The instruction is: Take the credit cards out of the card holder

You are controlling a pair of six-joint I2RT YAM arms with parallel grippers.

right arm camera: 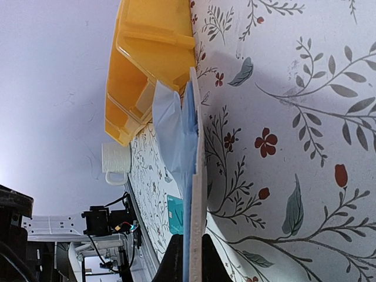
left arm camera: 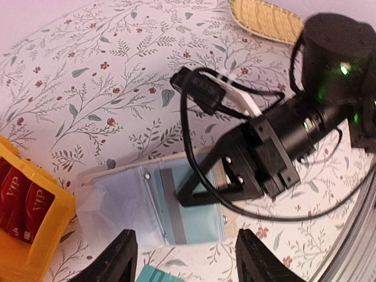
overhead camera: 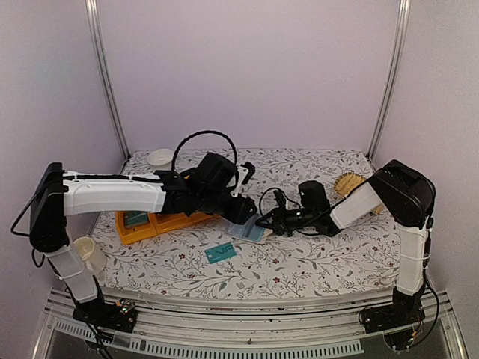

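Note:
The opened card holder (left arm camera: 120, 200), with a pale translucent flap and a bluish pocket panel with a grey stripe, is held up off the cloth near the middle of the table. My right gripper is shut on the holder's right-hand part; in the right wrist view the holder (right arm camera: 200, 147) shows edge-on, rising from between the fingers. A teal card (overhead camera: 221, 253) lies flat on the cloth in front of the holder, apart from it. Above the holder and card, my left gripper is open with nothing between its fingers. Whether other cards sit in the pockets cannot be seen clearly.
An orange divided tray (overhead camera: 135, 233) stands left of the holder, partly under my left arm. A white bowl (overhead camera: 161, 158) is at the back left, a cream mug (overhead camera: 90, 255) at the front left, a woven basket (overhead camera: 349, 183) at the back right. The front cloth is mostly clear.

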